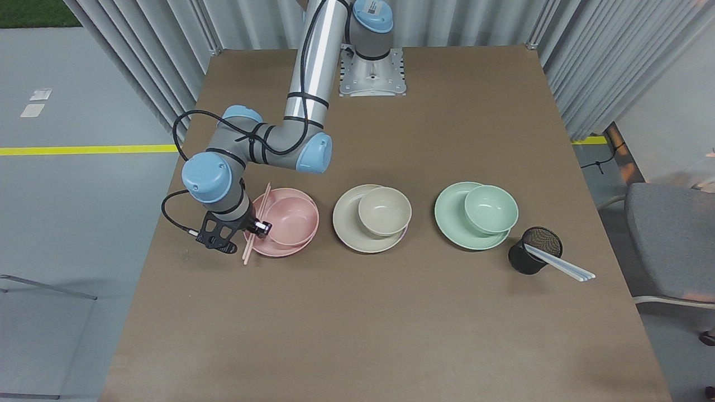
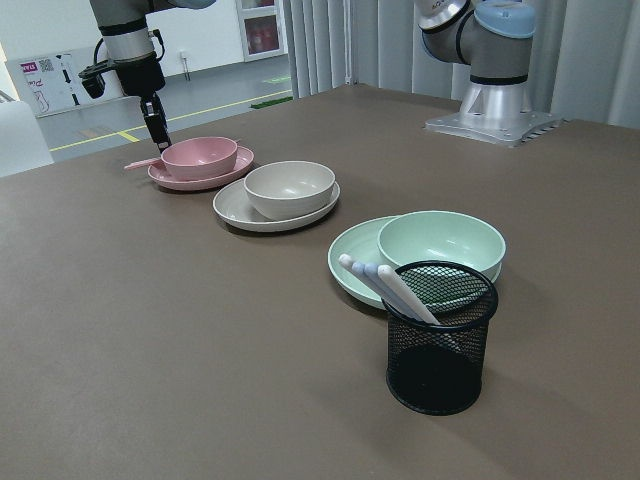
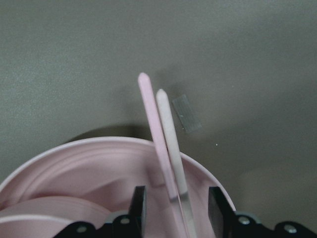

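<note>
A pair of chopsticks, one pink [image 3: 154,124] and one paler [image 3: 171,139], lies across the left rim of the pink plate [image 3: 99,163], which holds a pink bowl [image 1: 292,221]. My gripper hangs low over them, open, one finger on each side of the pair. The front and left camera views show the gripper at the pink setting's outer side; its tips are small there.
To the right sit a white plate [image 1: 346,221] with a white bowl [image 1: 385,209], a mint plate [image 1: 453,221] with a mint bowl [image 1: 491,207], and a black mesh cup [image 1: 526,261] holding several pale chopsticks. The table's near half is clear.
</note>
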